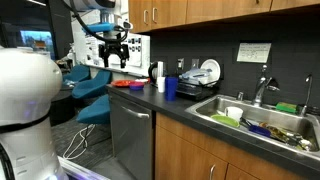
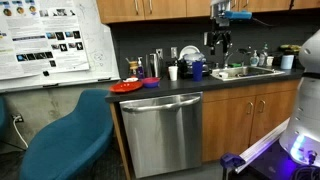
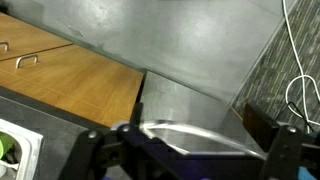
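Above the counter, near its left end, hangs my gripper (image 1: 114, 63), pointing down. In the wrist view its two dark fingers (image 3: 117, 150) stand wide apart, so it is open with nothing between them. Below it is the steel dishwasher (image 2: 165, 137), its door upright and shut, with a bar handle (image 3: 200, 132) along the top that shows between the fingers. Exterior view 2 also has the gripper (image 2: 218, 48), high over the counter and clear of everything on it.
The counter holds a blue container (image 1: 171, 87), red plates (image 2: 127, 87), a purple bowl (image 2: 151, 82) and a white plate (image 1: 209, 70) on edge. A sink (image 1: 258, 119) with items inside lies right. Wooden cabinets (image 2: 230, 128) stand right of the dishwasher; blue chairs (image 2: 65, 140) stand left. A cable (image 3: 297, 60) crosses the floor.
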